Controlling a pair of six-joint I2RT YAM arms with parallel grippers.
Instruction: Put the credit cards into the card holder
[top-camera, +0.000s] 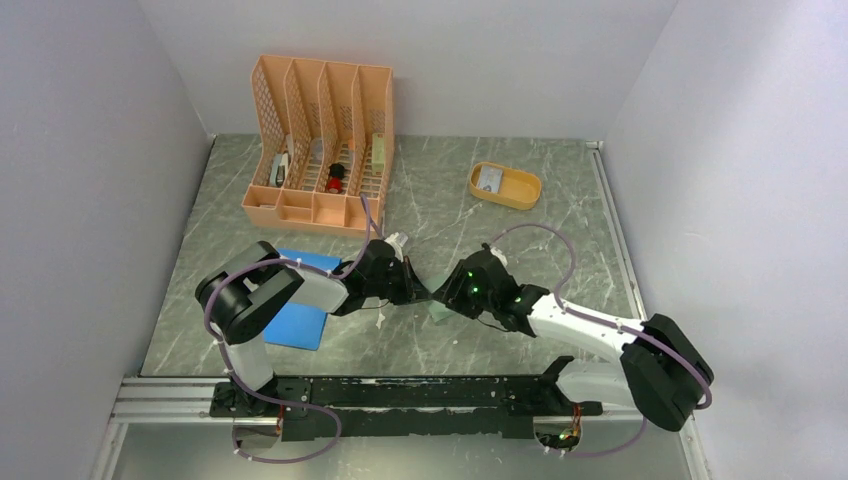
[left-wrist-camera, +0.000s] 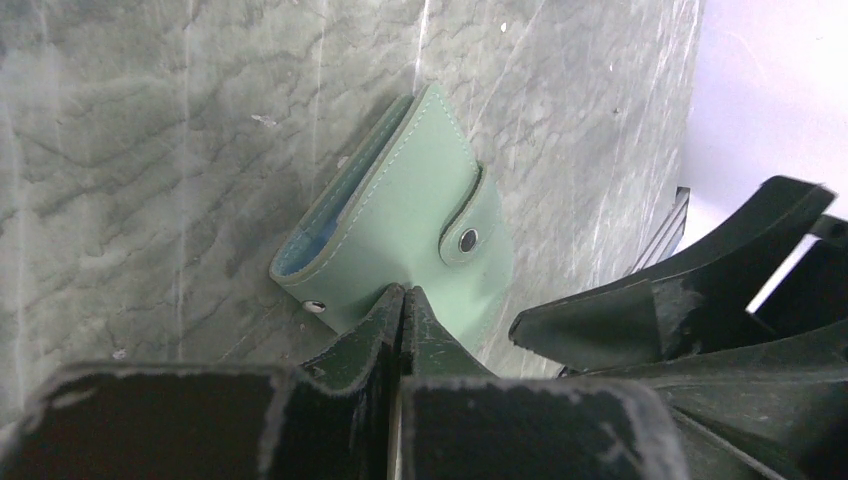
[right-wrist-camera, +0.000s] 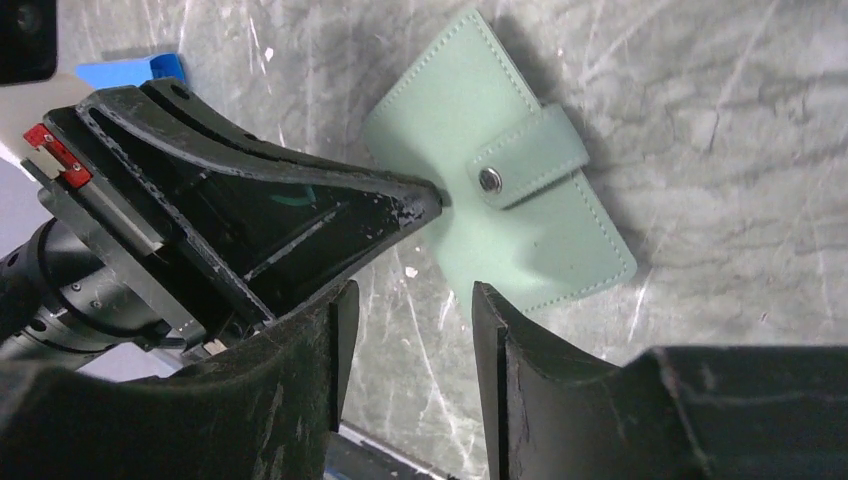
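Note:
The card holder (left-wrist-camera: 420, 210) is pale green, with a snap strap and a bluish inside showing at its slightly parted edge. It lies on the table between the arms, partly covered in the top view (top-camera: 440, 313). My left gripper is shut, its tips resting against the holder's upper face near the snap; nothing shows between them. My right gripper stands open beside the holder, its fingers apart with only table between them. A small pale rectangle (top-camera: 490, 179), perhaps cards, lies in the yellow tray. A card inside the holder cannot be made out.
The yellow tray (top-camera: 521, 188) stands at the back right. An orange divided rack (top-camera: 330, 208) with several small items fills the back left. A blue folder (top-camera: 294, 327) lies under the left arm. Table to the right of the tray and at front centre is clear.

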